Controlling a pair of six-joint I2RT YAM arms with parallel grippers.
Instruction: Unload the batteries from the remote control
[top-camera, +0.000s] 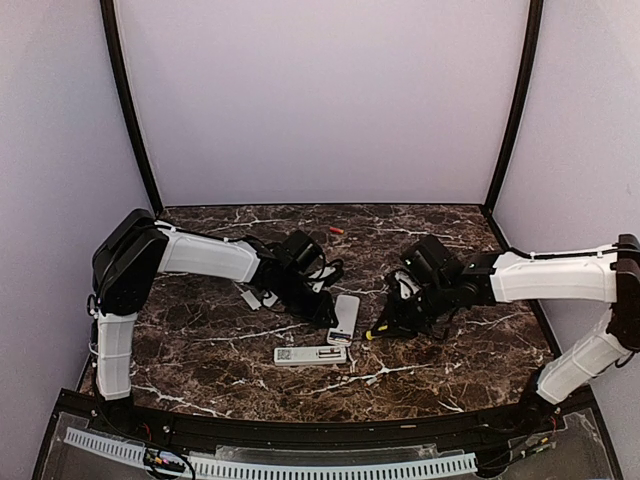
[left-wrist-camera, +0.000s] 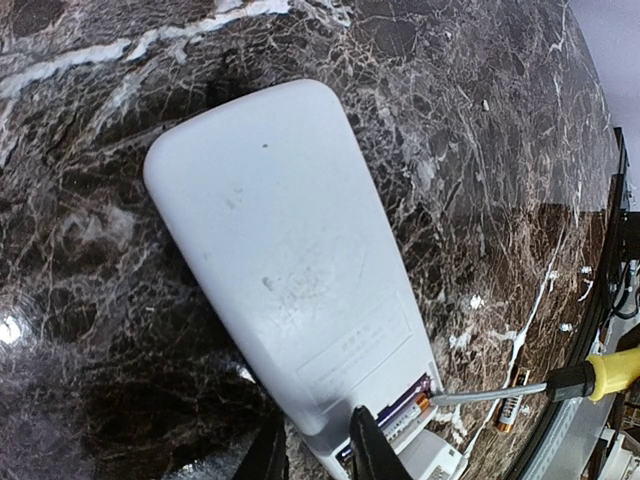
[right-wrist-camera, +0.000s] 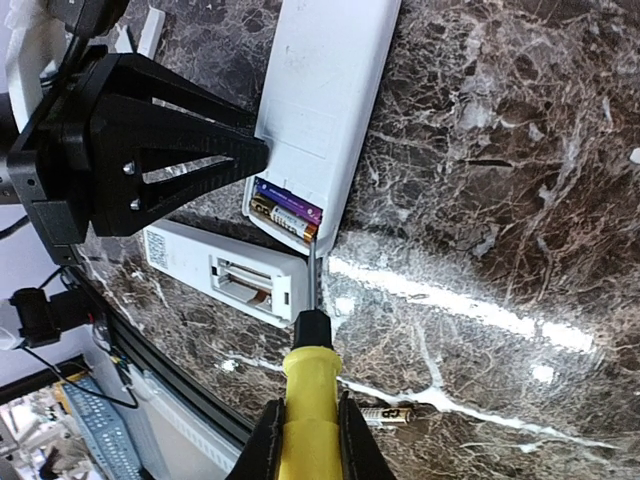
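The white remote (top-camera: 344, 318) lies back up, its lower compartment uncovered. Inside, a purple battery (right-wrist-camera: 290, 198) and an orange-ended battery (right-wrist-camera: 284, 217) sit side by side. My right gripper is shut on the yellow handle of a screwdriver (right-wrist-camera: 311, 375). The screwdriver's tip is at the right end of the compartment, by the orange battery end; whether it touches cannot be told. At the remote's left edge, my left gripper stands partly open, its fingers (right-wrist-camera: 215, 185) near the compartment end.
A second white remote (top-camera: 310, 356) with an open battery slot lies just below the first. One loose battery (right-wrist-camera: 385, 414) rests on the marble near the front, and a small red item (top-camera: 336, 230) lies at the back. Right of the remote is clear marble.
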